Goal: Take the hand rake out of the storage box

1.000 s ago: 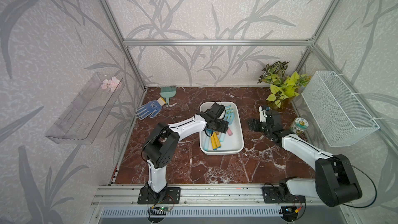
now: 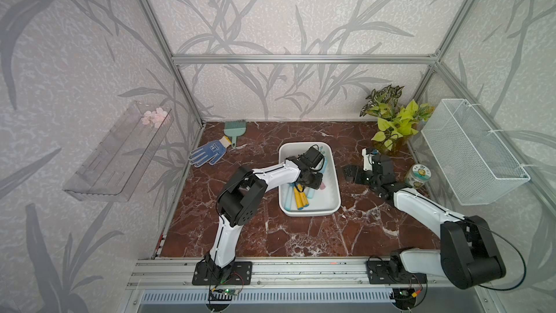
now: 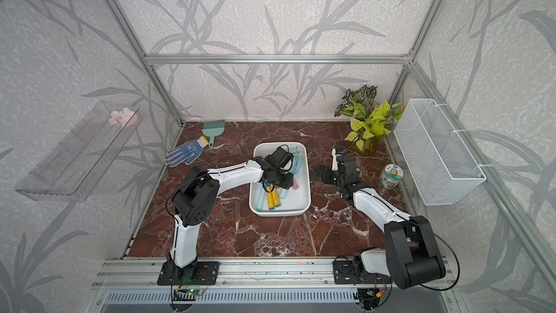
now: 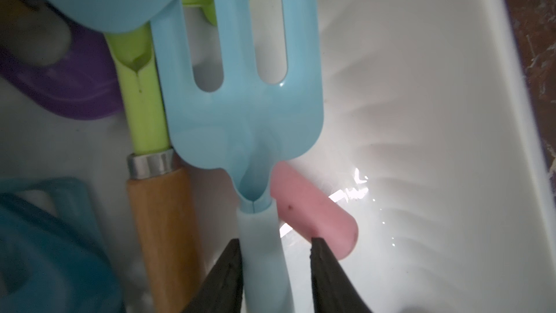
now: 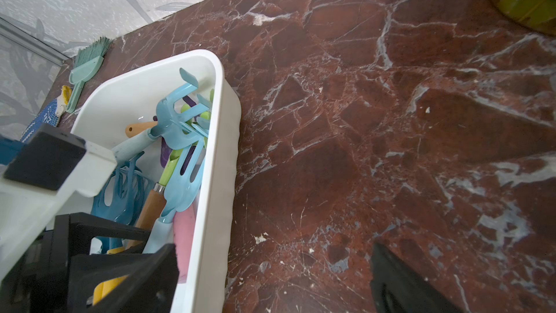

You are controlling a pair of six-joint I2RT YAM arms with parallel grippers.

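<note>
The white storage box holds several garden tools. In the left wrist view, a light-blue hand rake lies head upward in the box, its pale handle between the fingertips of my left gripper, which are open, with space beside the handle. A pink handle and a wooden-handled green tool lie beside it; more blue tool heads overlap at the top. My right gripper is open outside the box, to its right, above bare tabletop.
A potted plant and a round tin stand on the right. A brush and glove lie back left. Wall baskets hang either side. Bare table lies right of the box.
My left gripper has moved right and slightly toward the front within the box's area over the last second. The right arm is nearly unchanged.
</note>
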